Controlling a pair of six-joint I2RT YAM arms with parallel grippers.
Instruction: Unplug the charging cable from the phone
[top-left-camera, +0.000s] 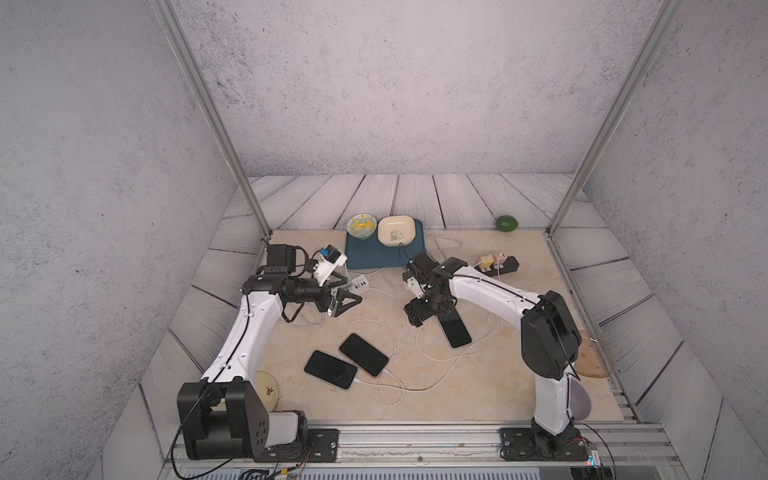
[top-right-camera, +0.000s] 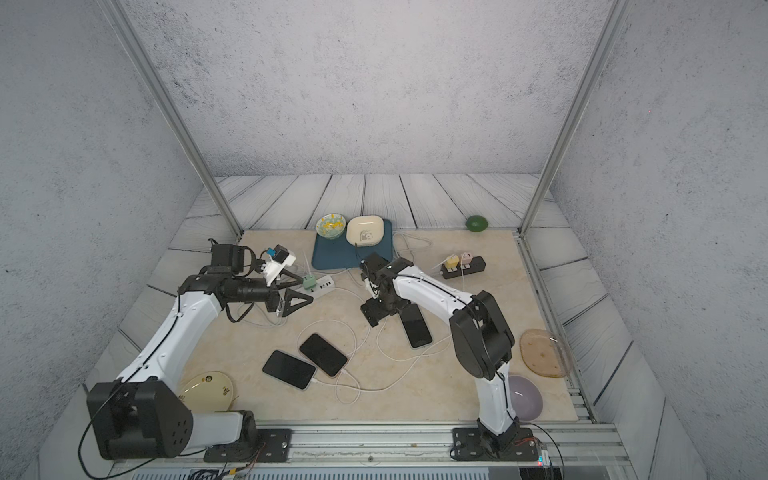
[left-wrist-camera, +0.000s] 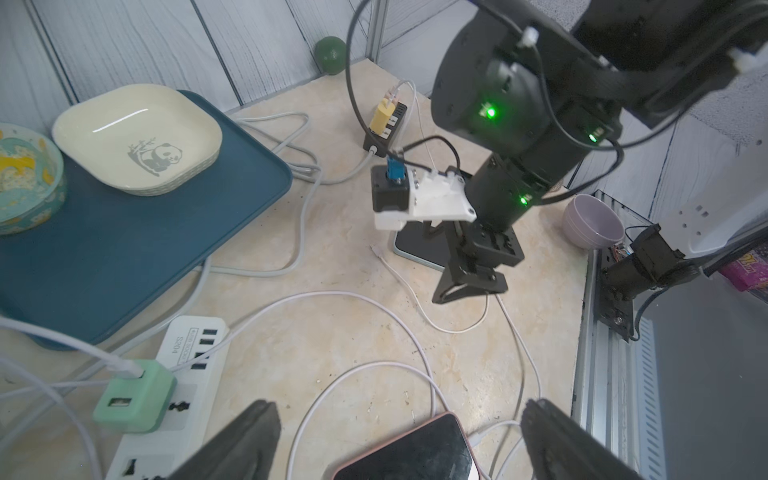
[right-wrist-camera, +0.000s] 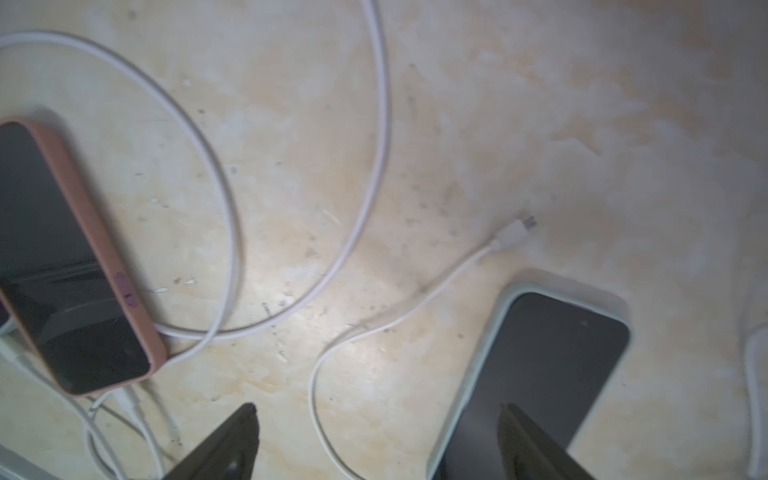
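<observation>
In the right wrist view the white cable's plug (right-wrist-camera: 514, 232) lies free on the table, beside the end of a dark-screened phone (right-wrist-camera: 544, 368) and apart from it. Above them, my right gripper has its fingers spread, nothing held between. Two more phones, the upper-right phone (top-left-camera: 364, 354) and the lower-left phone (top-left-camera: 330, 369), rest at the table's front left; a white cable (top-left-camera: 387, 372) runs to the first, and another white cable (top-left-camera: 361, 382) reaches the second. At the left, near the power strip, my left gripper (top-left-camera: 353, 292) hangs open and empty.
A white power strip (left-wrist-camera: 188, 360) with a green charger (left-wrist-camera: 136, 397) stands at the left. Behind are a blue tray (top-left-camera: 372, 256) with two bowls and a black power strip (top-left-camera: 505, 265). Loose white cables loop over the middle.
</observation>
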